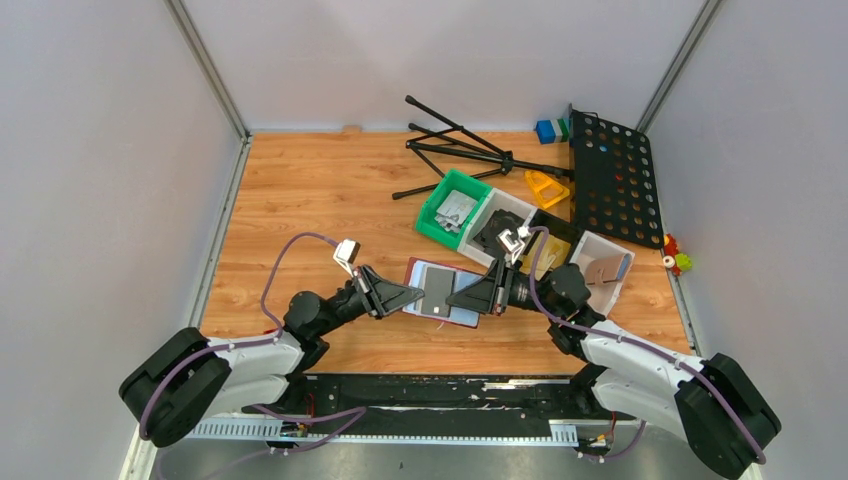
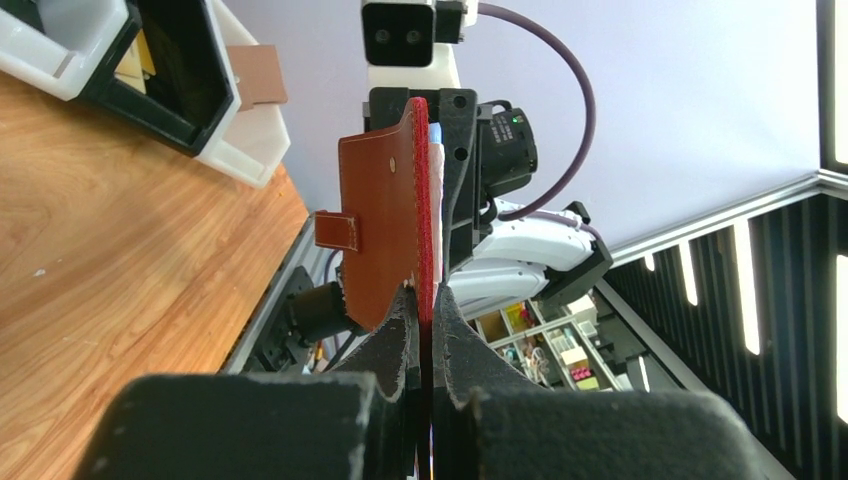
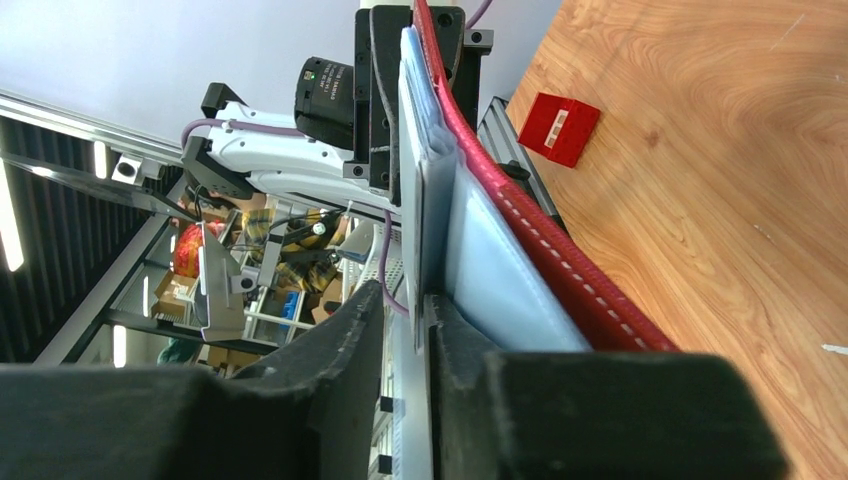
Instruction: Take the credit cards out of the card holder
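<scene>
The card holder (image 1: pixel 437 292), red-brown outside with pale blue sleeves and a grey card face, is held between both grippers in the top view. My left gripper is shut on the holder's edge; in its view the brown cover (image 2: pixel 375 225) stands upright with its red rim. My right gripper is at the opposite side, its fingertips either side of the thin card edges (image 3: pixel 420 230) in front of the blue sleeves (image 3: pixel 500 280); whether they grip is hard to tell.
Bins, including a green one (image 1: pixel 430 225) and white ones (image 1: pixel 610 290), stand behind and right. A black tripod (image 1: pixel 460 150) and perforated black rack (image 1: pixel 612 180) lie at the back. A red block (image 3: pixel 560 128) is on the table. Free table lies at the left.
</scene>
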